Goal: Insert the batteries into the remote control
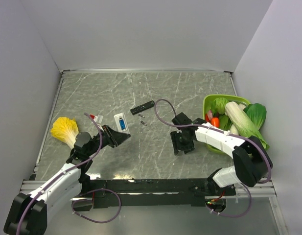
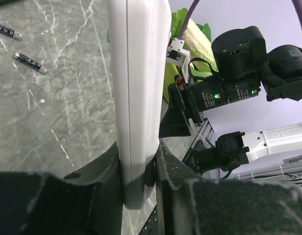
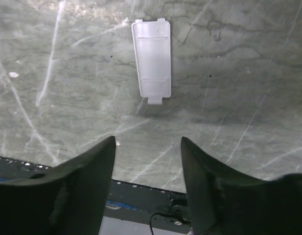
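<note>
A white remote (image 1: 121,122) with a blue patch on its face is clamped by one end in my left gripper (image 1: 123,136); in the left wrist view the remote (image 2: 138,73) appears edge-on between the fingers. One loose battery (image 2: 30,62) lies on the table, and another battery (image 2: 7,30) lies close by. The white battery cover (image 3: 153,58) rests flat on the table in the right wrist view, hidden from above by my right gripper (image 1: 182,148). That gripper has its fingertips apart and empty, pointing just short of the cover's tabbed end.
A black remote (image 1: 142,107) lies behind the batteries. To the right is a green basket (image 1: 206,102) full of vegetables, and a yellow cabbage (image 1: 63,130) sits at the left. The table's front middle is clear.
</note>
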